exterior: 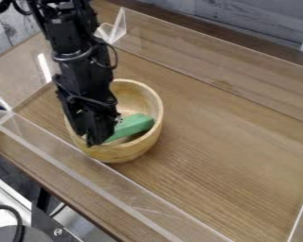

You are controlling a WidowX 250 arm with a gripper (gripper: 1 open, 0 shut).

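The black gripper (96,128) reaches down from the top left into a pale yellow-tan bowl (144,95) on the wooden table (218,170). A green oblong object (133,127) lies in the bowl, beside the gripper's lower end. The fingertips are dark and partly hidden, so their hold on the bowl or the green object is unclear.
Clear plastic edging runs along the near left and back of the table. The table's middle and right are bare. Cables and a dark area lie beyond the lower left edge.
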